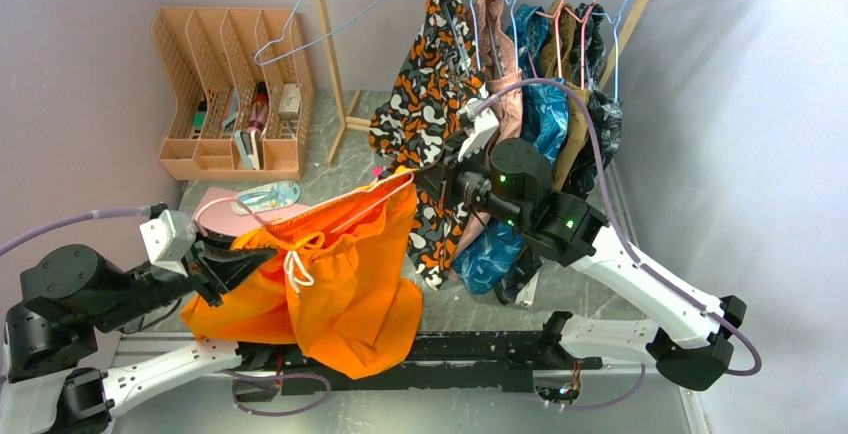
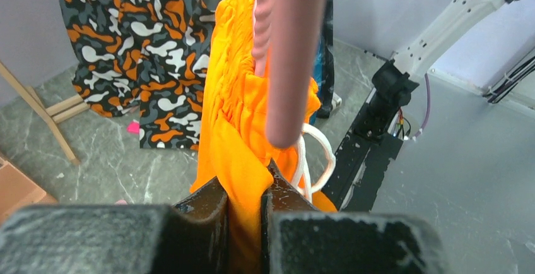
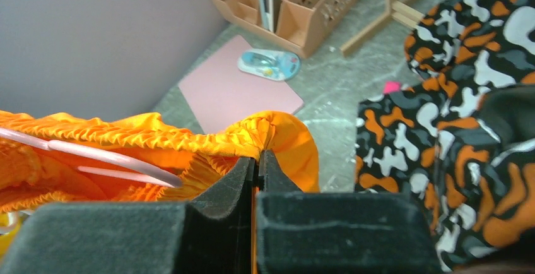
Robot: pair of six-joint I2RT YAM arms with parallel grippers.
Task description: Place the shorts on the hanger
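Observation:
Orange shorts [image 1: 350, 304] with a white drawstring [image 1: 298, 272] hang stretched between my two grippers. My left gripper [image 1: 222, 264] is shut on the orange fabric, with the pink hanger [image 2: 293, 59] close above it. My right gripper is shut at the far end of the waistband, holding its gathered edge. The pink hanger's bars [image 3: 113, 159] lie inside the stretched waistband opening, partly hidden by fabric.
A rack at the back carries camo clothes [image 1: 405, 114], other garments and an empty blue hanger [image 1: 355, 19]. A slotted organizer [image 1: 230, 164] stands at the back left, with a pink mat [image 3: 221, 88] on the floor.

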